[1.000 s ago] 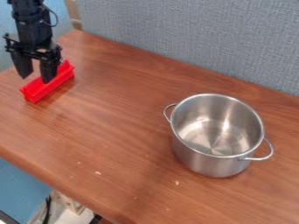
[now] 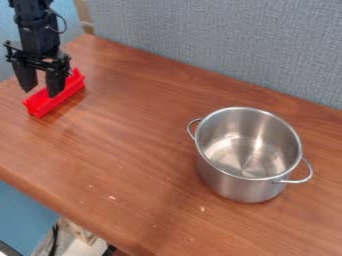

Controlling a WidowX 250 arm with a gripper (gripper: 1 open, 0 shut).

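Observation:
My black gripper [image 2: 42, 72] is at the far left of the table, pointing down over a red block-like holder [image 2: 54, 96]. Its fingers reach down to that red piece, and whether they grip anything or how far apart they stand is hard to tell. A steel pot [image 2: 249, 154] with two side handles stands on the right of the table, empty as far as shows.
The wooden table [image 2: 140, 110] is clear between the red piece and the pot. A grey textured wall [image 2: 221, 45] runs along the back. The table's front edge runs diagonally at lower left.

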